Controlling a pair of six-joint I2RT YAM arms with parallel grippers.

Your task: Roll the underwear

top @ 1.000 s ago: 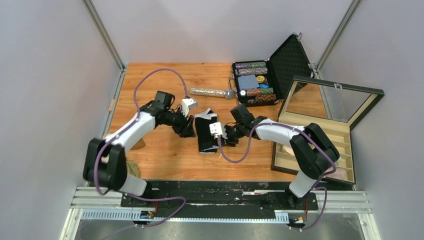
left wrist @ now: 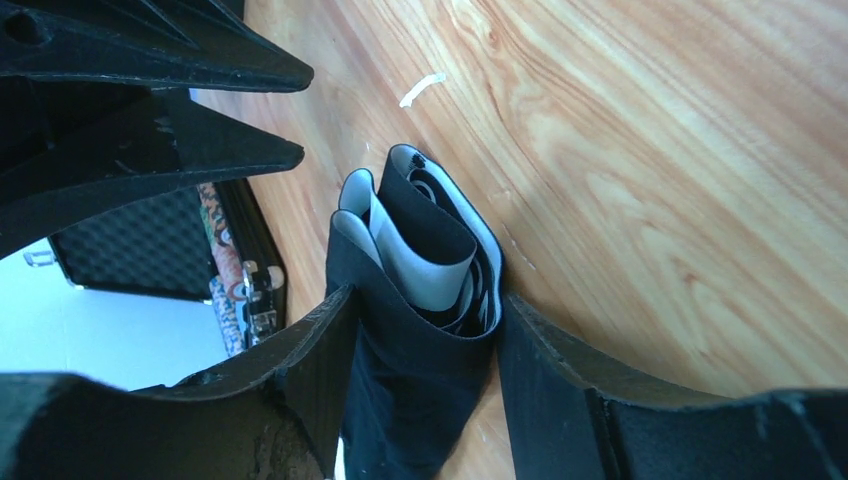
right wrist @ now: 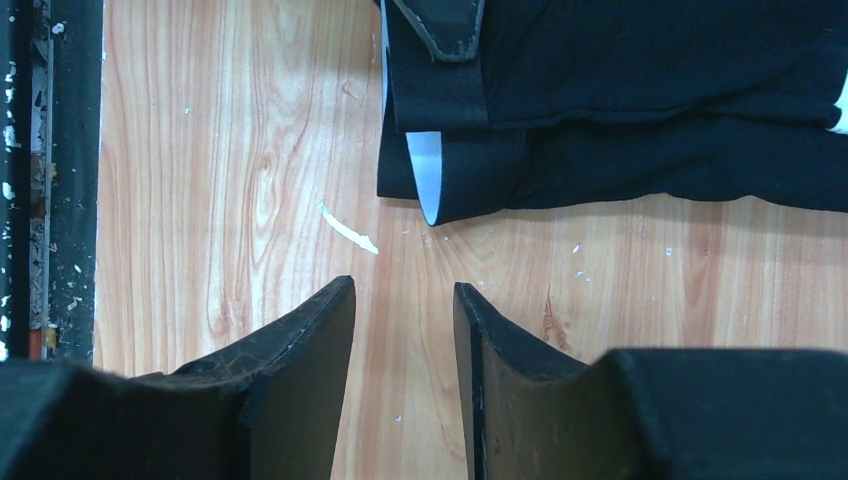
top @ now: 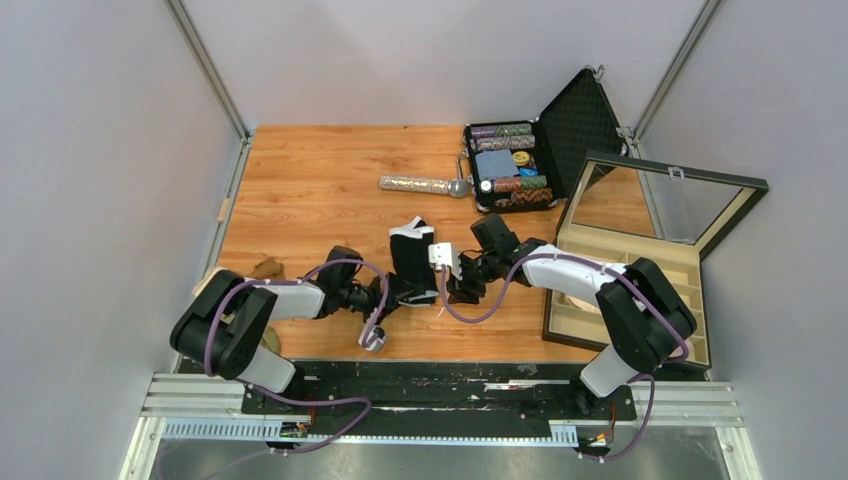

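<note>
Black underwear [top: 412,262] with white edging lies folded on the wooden table between my arms. In the left wrist view, my left gripper has its fingers around the folded end of the underwear [left wrist: 400,390], where layers bunch up; how firmly they grip is unclear. My right gripper's dark fingers show above it there. In the right wrist view, my right gripper stands part open over bare wood, beside the underwear's edge [right wrist: 620,150], with nothing between its fingers.
An open case [top: 510,158] of rolled items stands at the back right, with a glittery cylinder [top: 415,184] beside it. An open display box [top: 686,300] is on the right, brown cloth [top: 266,268] at the left. The back left of the table is clear.
My left gripper has swung from the back left down to the front end of the underwear and moved in against it. The right arm has shifted slightly rightward.
</note>
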